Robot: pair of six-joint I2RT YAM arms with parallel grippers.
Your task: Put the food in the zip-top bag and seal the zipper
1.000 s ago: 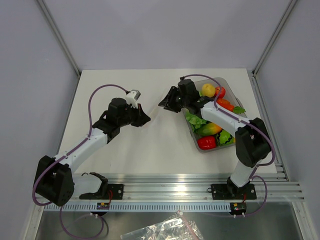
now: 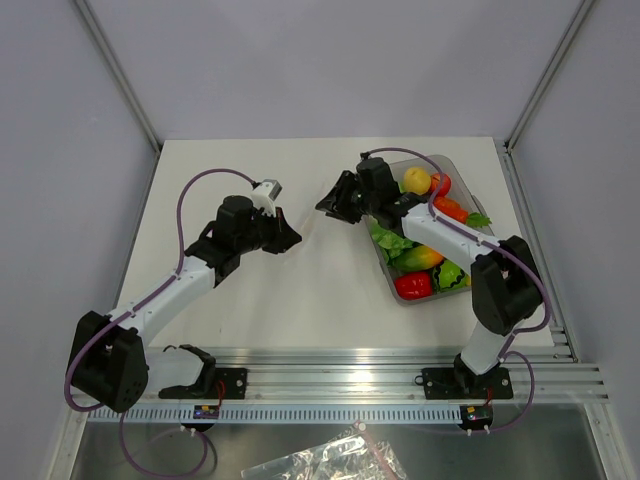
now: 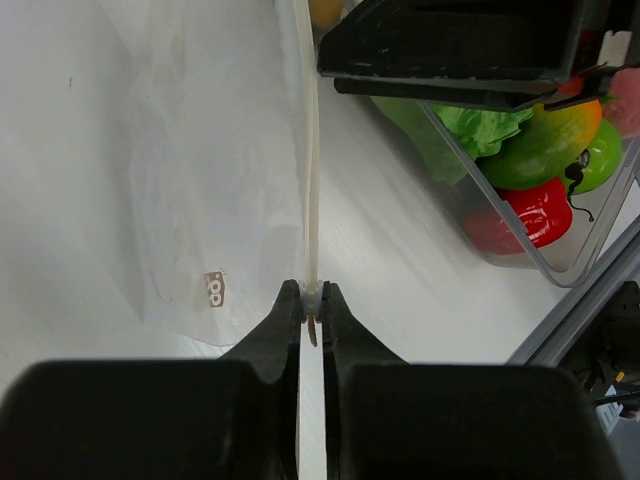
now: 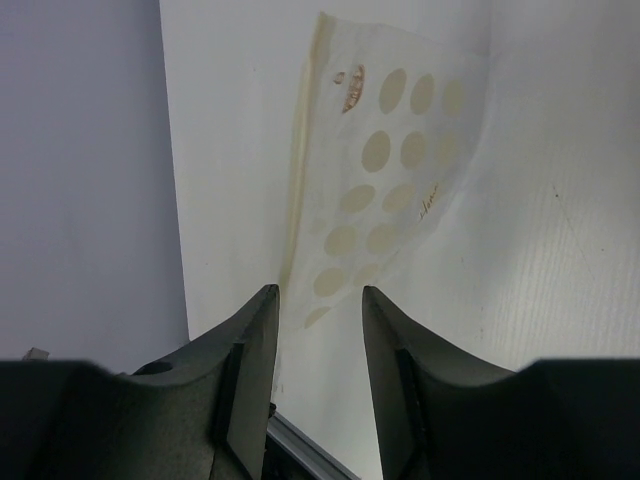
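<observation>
A translucent zip top bag point(image 3: 210, 180) hangs from my left gripper, which is shut on one end of its pale zipper strip. In the top view the bag point(image 2: 308, 225) is faint against the white table, between the two arms. My right gripper is part open, its fingers apart, with the lower end of the strip near the left fingertip; nothing is clearly pinched. The right wrist view shows the bag's dotted face point(image 4: 375, 170). Toy food, including a red pepper point(image 2: 413, 285), green lettuce point(image 2: 390, 240) and a yellow fruit point(image 2: 417, 180), lies in the clear bin.
The clear bin point(image 2: 388, 275) stands on the table's right side, under my right arm. At the front, beyond the rail, lies another clear plastic bag point(image 2: 330, 462). The table point(image 2: 300, 320) is bare at front centre.
My right arm has shifted only very slightly. The left arm, the bin and its food look the same.
</observation>
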